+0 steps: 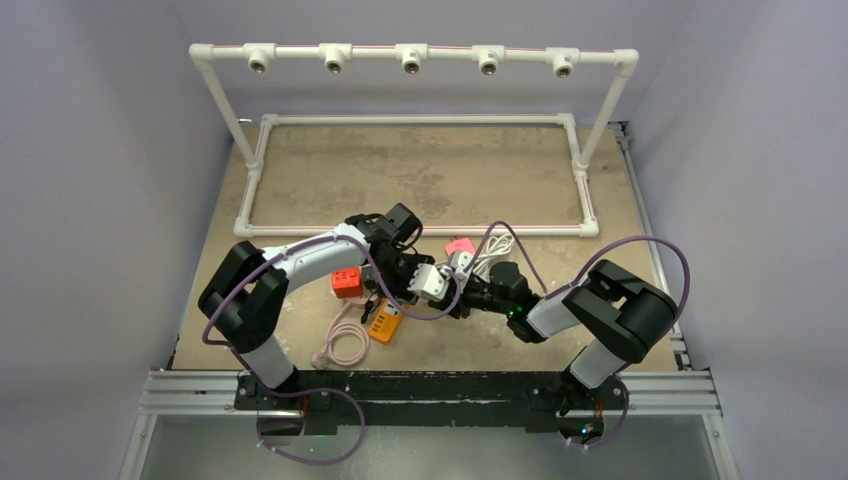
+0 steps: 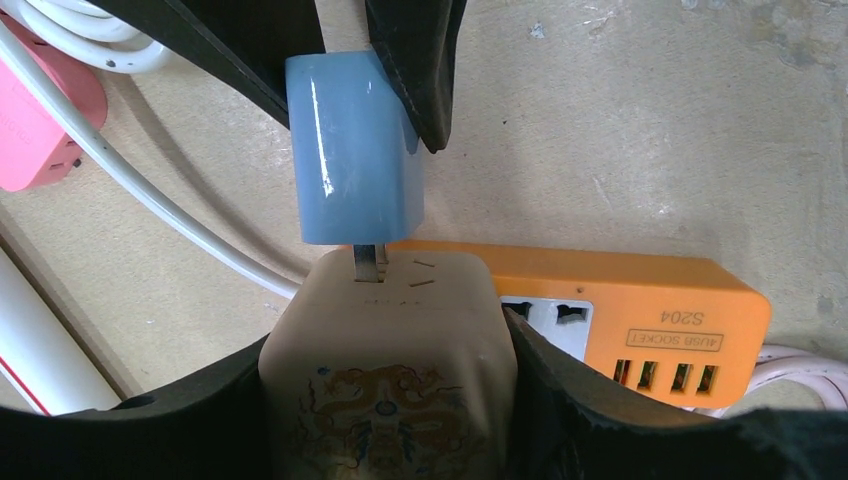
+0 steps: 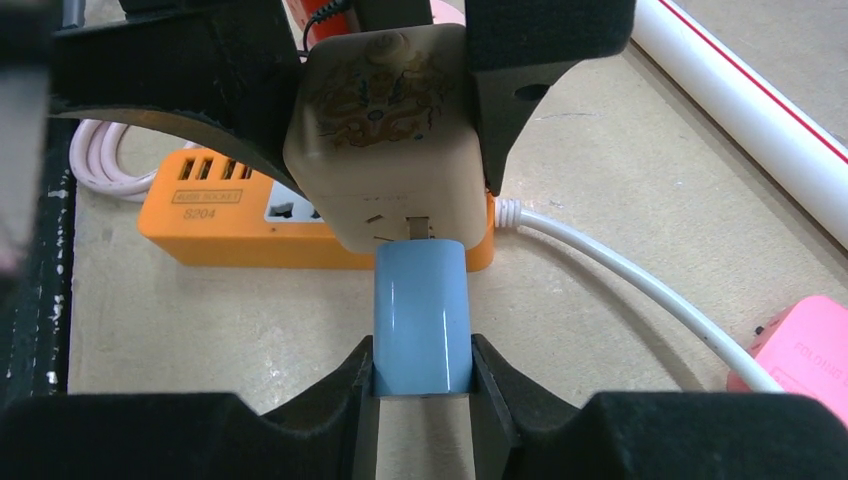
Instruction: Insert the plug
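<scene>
In the left wrist view my left gripper is shut on a beige socket adapter [image 2: 385, 330] with a dragon print. A light blue plug [image 2: 355, 150] has its metal prongs [image 2: 365, 262] partly inside the adapter's slots, with some metal still showing. My right gripper has its fingertips at both sides of the plug's body, seen in the right wrist view below the adapter. An orange power strip [image 2: 680, 300] lies beneath them, with a white cable at its end.
A pink block [image 3: 790, 360] lies beside the white cable. A red block [image 1: 346, 282] and a coiled pink cord [image 1: 345, 350] are at the front left. A white pipe frame [image 1: 530, 230] runs behind the arms.
</scene>
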